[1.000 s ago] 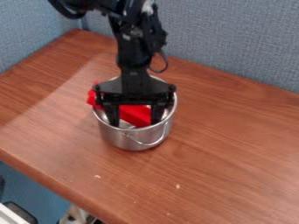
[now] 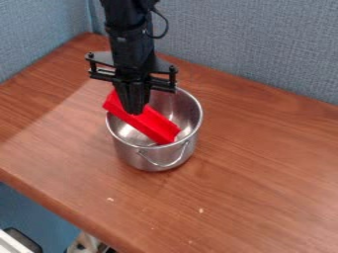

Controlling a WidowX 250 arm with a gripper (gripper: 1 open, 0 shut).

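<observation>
A shiny metal pot [image 2: 177, 154] with a wire handle stands on the wooden table. A red elongated block [image 2: 148, 125] lies slanted inside it, its upper-left end at the rim. My black gripper [image 2: 132, 91] is over the pot's upper-left part, just above that end of the block. Its fingertips are dark and overlapping, so whether anything is between them is hard to see.
The wooden table [image 2: 264, 168] is clear to the right and left of the pot. Grey-blue padded walls [image 2: 251, 40] line the back and left. The table's front edge runs along the lower left.
My gripper has risen and moved toward the back left from over the pot's middle, uncovering the red block, which now lies more steeply slanted in the pot.
</observation>
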